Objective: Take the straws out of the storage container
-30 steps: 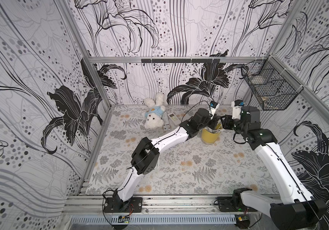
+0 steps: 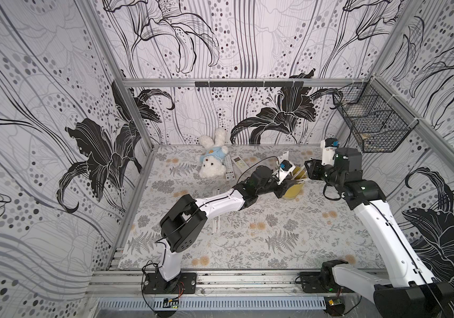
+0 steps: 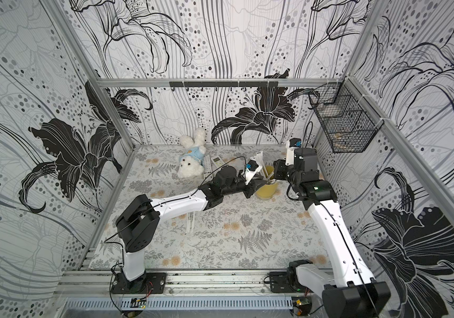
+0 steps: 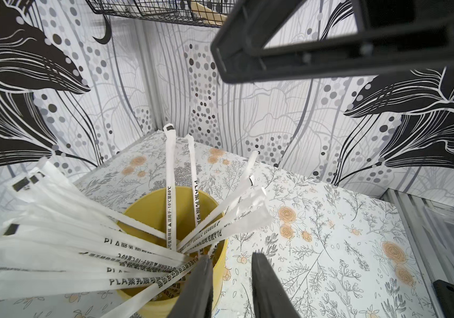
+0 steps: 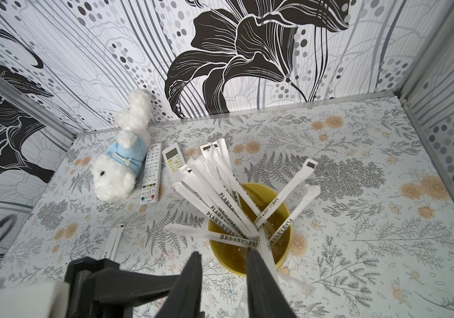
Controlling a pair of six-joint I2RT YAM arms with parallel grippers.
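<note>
A yellow round container (image 5: 227,258) stands on the table, with several white paper-wrapped straws (image 5: 221,196) fanning out over its rim in different directions. My left gripper is beside the container, its fingers apart and no straw seen between them. In the left wrist view the straws (image 4: 94,249) spread left and up from the container. Opposite it, at the container's right side in the top left view, my right gripper (image 2: 311,170) is open. A few wrapped straws (image 3: 190,222) lie on the table left of the container.
A white plush rabbit (image 5: 115,177), a long remote (image 5: 151,173) and a small remote (image 5: 174,161) lie at the back left. On the right wall hangs a black wire basket (image 2: 377,122). The table's front half is mostly clear.
My left gripper has moved left and slightly toward the front, away from over the container. The right arm has hardly moved.
</note>
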